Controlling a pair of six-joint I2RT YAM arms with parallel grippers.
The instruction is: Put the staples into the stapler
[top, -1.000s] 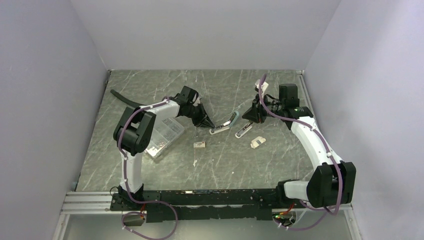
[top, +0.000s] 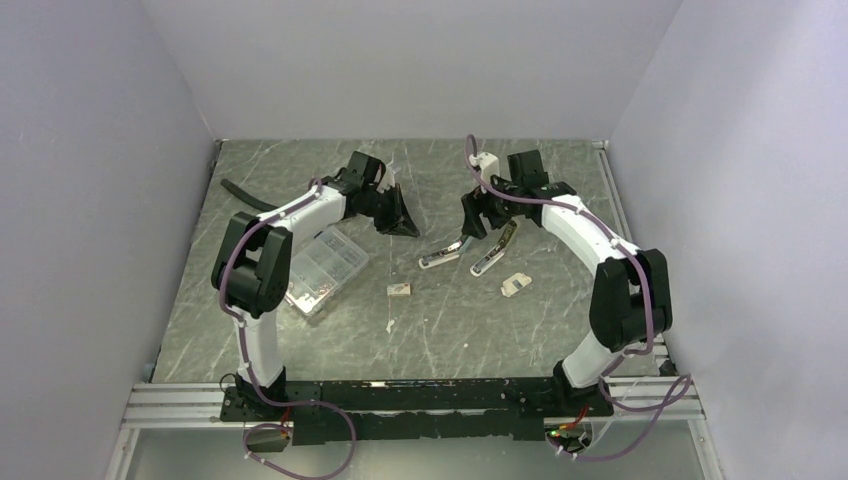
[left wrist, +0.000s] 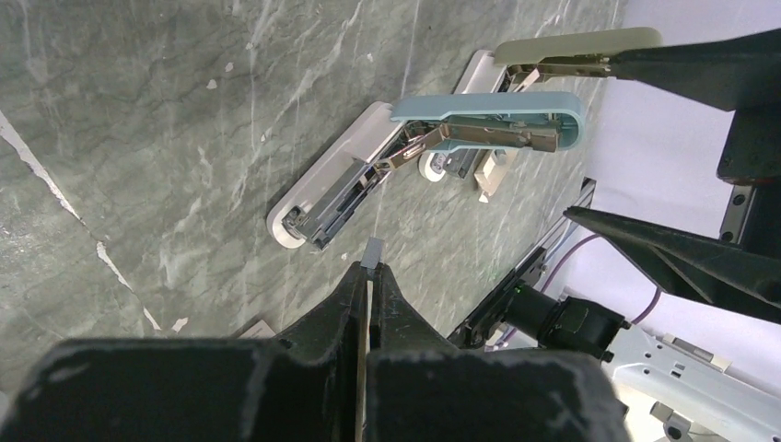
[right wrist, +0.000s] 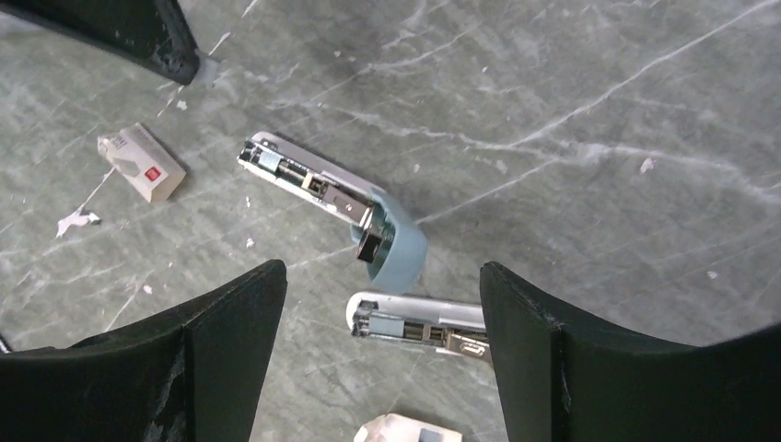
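Observation:
The blue stapler (top: 440,256) (left wrist: 488,110) (right wrist: 401,249) lies opened near the middle, its magazine exposed with a pale strip at the front end. A second, olive-topped stapler (top: 492,258) (left wrist: 576,44) (right wrist: 419,313) lies opened to its right. My left gripper (top: 405,228) is shut above and left of the blue stapler, a small grey staple strip between its fingertips. My right gripper (top: 476,222) is open, hovering over the staplers with nothing between its fingers. A small box (top: 398,289) (right wrist: 143,161) lies in front of the left gripper.
A clear compartment case (top: 340,258) sits under the left arm, a dark strip (top: 240,194) behind it. A pale piece (top: 515,284) lies front right; white scraps (top: 390,326) lie nearby. The front middle and back of the table are mostly clear.
My left gripper has drawn back and left from the blue stapler's end. My right arm has swung leftward and back, over the space between and behind the staplers.

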